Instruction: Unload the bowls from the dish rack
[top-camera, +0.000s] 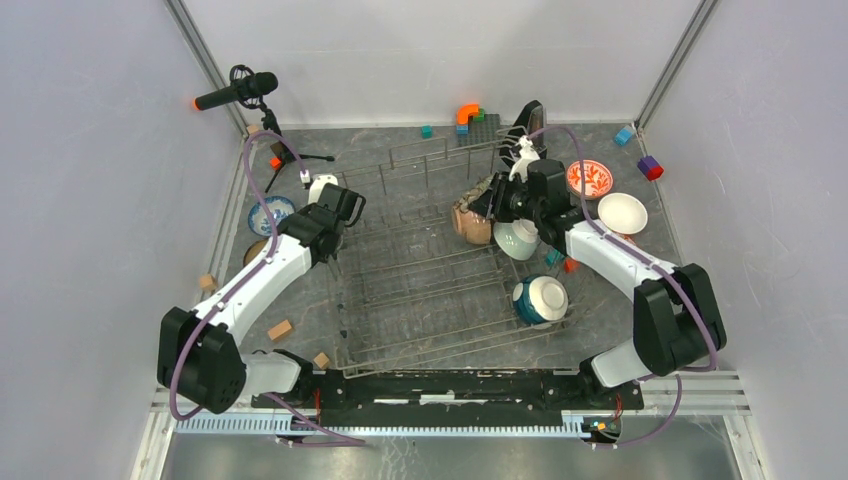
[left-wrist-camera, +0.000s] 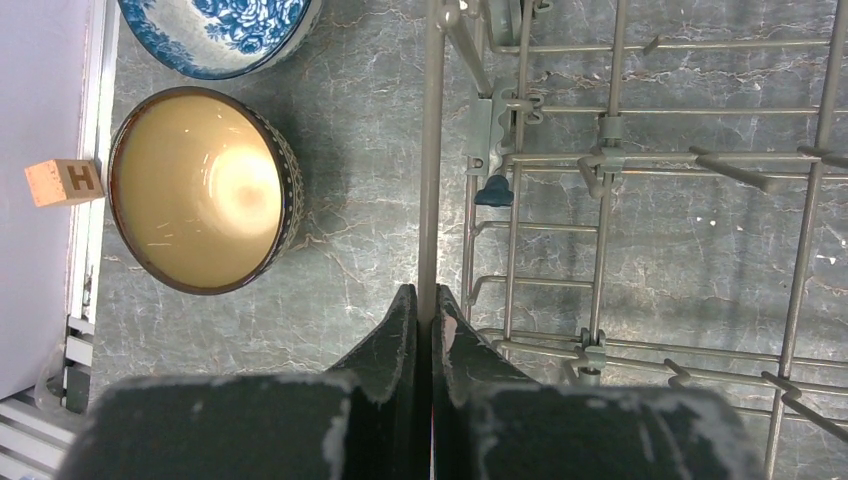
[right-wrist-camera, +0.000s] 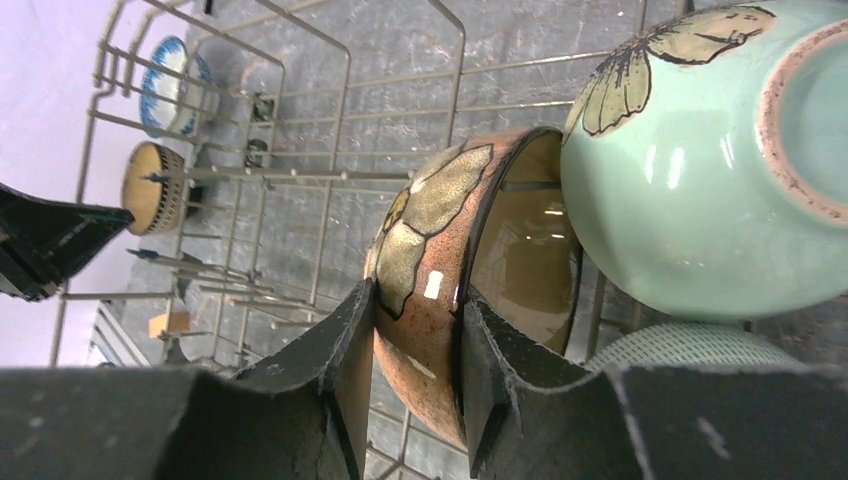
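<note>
The wire dish rack fills the middle of the table. My left gripper is shut on the rack's left side rail. My right gripper is shut on the rim of a brown leaf-patterned bowl, which stands on its side in the rack. Touching or very close to it is a pale green bowl, also tipped on its side. A dark teal bowl with a white base sits at the rack's front right. Part of a further pale patterned dish shows under the green bowl.
Left of the rack, a cream-lined bowl and a blue floral bowl rest on the table. On the right are an orange-patterned bowl and a white bowl. Wooden blocks lie at the left. The rack's left half holds no dishes.
</note>
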